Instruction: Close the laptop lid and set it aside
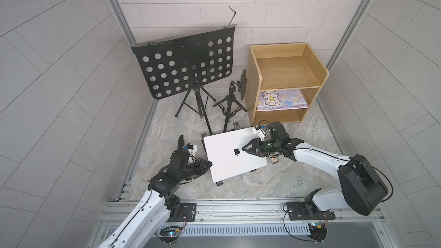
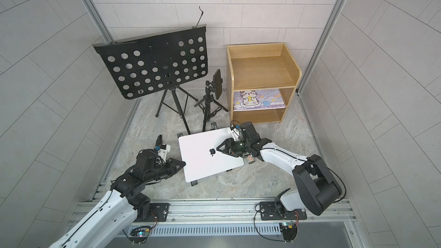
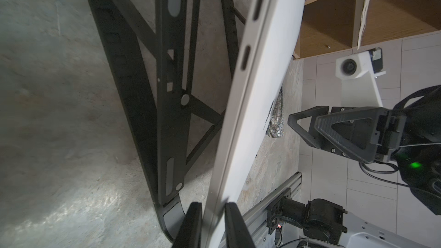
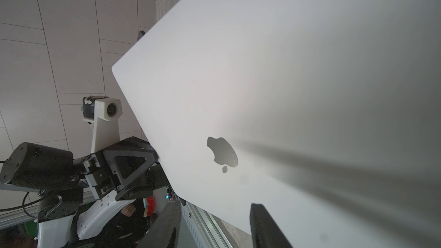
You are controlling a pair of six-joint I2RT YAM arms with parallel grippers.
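Note:
The white laptop (image 1: 229, 167) is held closed over its black stand, logo upward, in both top views. At its left edge my left gripper is shut on the laptop, whose side with its ports (image 3: 245, 57) fills the middle of the left wrist view. The right gripper hangs above the right half of the lid (image 4: 284, 110), part open with empty space between its fingers. Below the laptop's edge the black stand (image 3: 171, 87) shows, and the laptop looks tilted there. How far its underside is clear of the stand I cannot tell.
A wooden shelf (image 1: 289, 73) with a cartoon-print item (image 1: 281, 99) stands behind on the right. A black music stand (image 1: 188, 66) and a small tripod (image 1: 229, 103) rise at the back. Free floor (image 1: 294, 183) lies to the front right.

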